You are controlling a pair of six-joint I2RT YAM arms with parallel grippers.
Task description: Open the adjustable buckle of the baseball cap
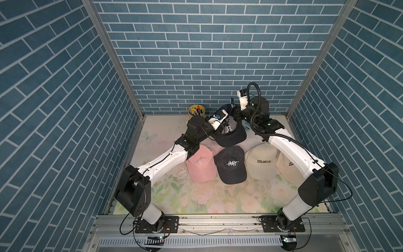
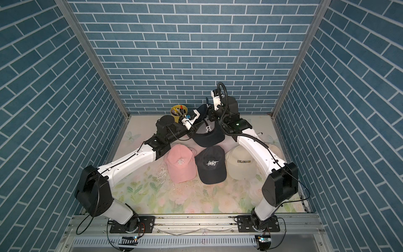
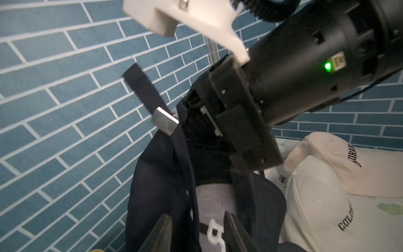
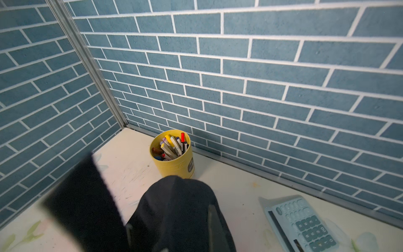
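The dark cap [image 1: 230,138] is held up at the back of the table, underside toward the front, with its strap [image 3: 142,88] standing up and a metal buckle [image 3: 164,120] on it. My right gripper [image 1: 236,111] is at the cap's upper back in the top views; in its wrist view black fabric blurs around the fingertips, so its hold is unclear. My left gripper faces the inside of the cap, below the buckle, its fingers parted with no buckle or strap clearly between them.
A pink cap [image 1: 200,166], a charcoal cap [image 1: 230,170] and beige caps [image 1: 260,168] lie in front. A yellow pen cup [image 4: 174,166] and a calculator [image 4: 302,226] sit at the back. The left table side is largely clear.
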